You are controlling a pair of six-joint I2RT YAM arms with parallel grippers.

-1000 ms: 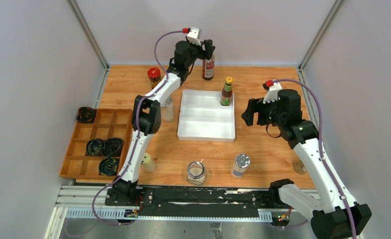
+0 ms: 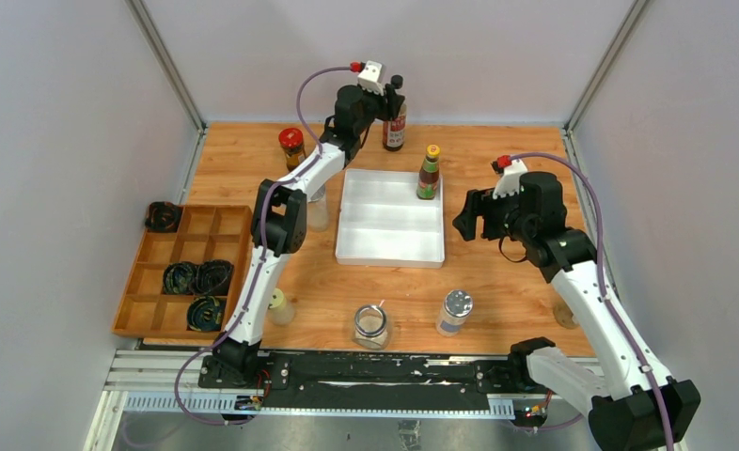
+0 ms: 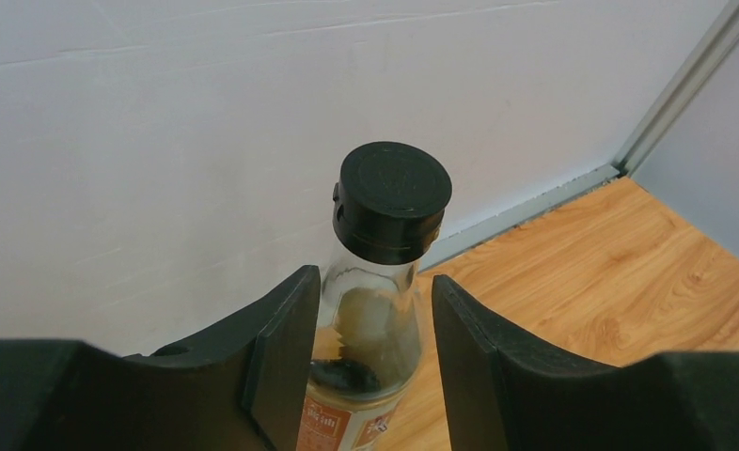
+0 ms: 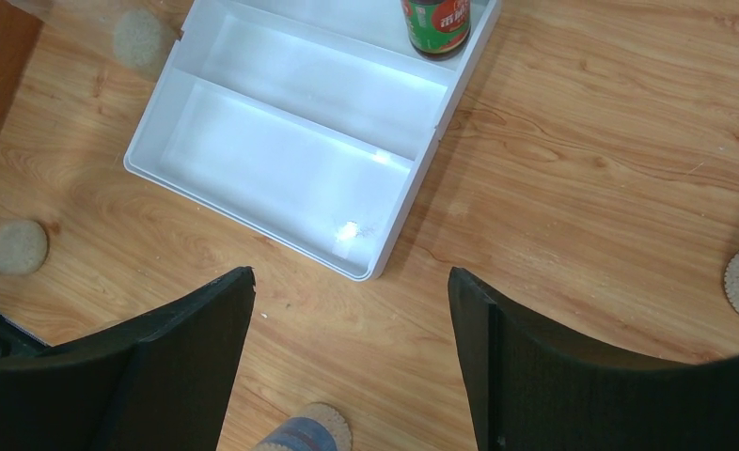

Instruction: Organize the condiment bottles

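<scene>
At the back of the table stands a tall clear bottle with a black cap (image 3: 392, 199) and a red-and-white label (image 2: 395, 134). My left gripper has its fingers on either side of the bottle's neck, part open, with a gap showing on the right. A sauce bottle with a yellow cap (image 2: 429, 173) stands upright in the back right of the white tray (image 2: 342, 246), whose other compartments are empty. To the tray's right, my right gripper (image 2: 474, 223) hangs above the table, open and holding nothing.
A red-lidded jar (image 2: 291, 143) stands back left, partly behind the left arm. Clear containers, a glass jar (image 2: 370, 325) and a silver-topped shaker (image 2: 454, 311) stand around the tray. The wooden box (image 2: 145, 311) with black coils is at left. Table right of the tray is mostly clear.
My left gripper has come down slightly and a little to the right around the bottle's neck. The right arm has shifted only slightly left; the bottles have not moved.
</scene>
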